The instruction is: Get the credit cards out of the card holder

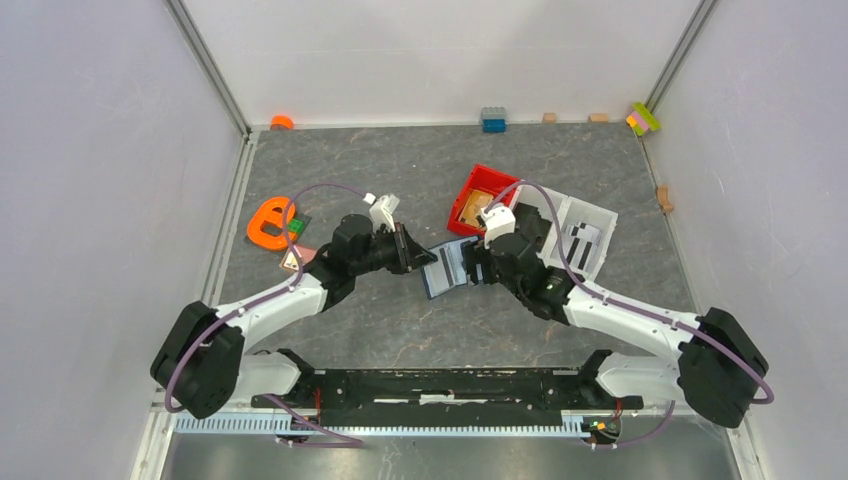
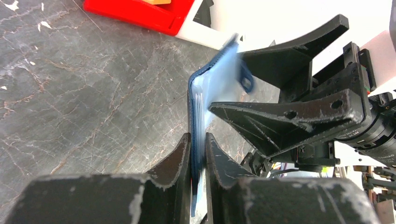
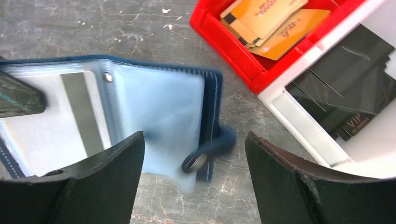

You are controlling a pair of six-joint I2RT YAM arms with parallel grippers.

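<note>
An open blue card holder (image 1: 442,270) with pale sleeves hangs between my grippers in the top view. My left gripper is shut on its edge; the left wrist view shows the holder upright in the fingertips. My right gripper is part open over the right-hand flap; in the right wrist view the flap (image 3: 159,116) and a dark blue snap strap (image 3: 215,147) lie between and beyond its fingertips, partly blurred. Whether cards remain inside the sleeves is hard to tell.
A red bin (image 3: 229,56) with orange cards is behind the holder, beside a white divided tray (image 1: 596,215) with dark cards. An orange tool (image 1: 260,225) lies at the left. The front middle table is clear.
</note>
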